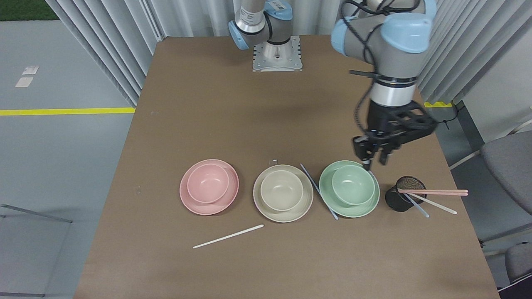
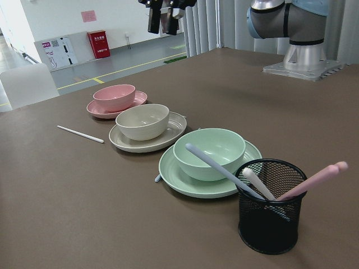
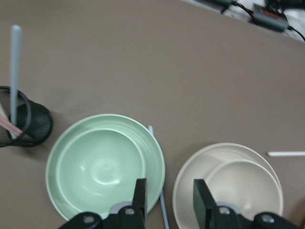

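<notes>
My gripper [image 1: 375,159] hangs above the table near the green bowl, open, with nothing seen between its fingers. A green bowl [image 1: 353,185] sits on a green plate, a cream bowl [image 1: 282,191] on a cream plate, and a pink bowl [image 1: 208,183] on a pink plate, in a row. A black mesh cup [image 2: 268,224] holds pink, white and blue chopsticks, leaning out. A blue chopstick [image 1: 329,207] lies between cream and green plates; a white chopstick [image 1: 227,236] lies alone in front of the pink and cream plates.
The brown table [image 1: 264,114] is clear behind the plates and along its front. My own arm [image 1: 277,55] stands at the back. Chairs stand off the right edge.
</notes>
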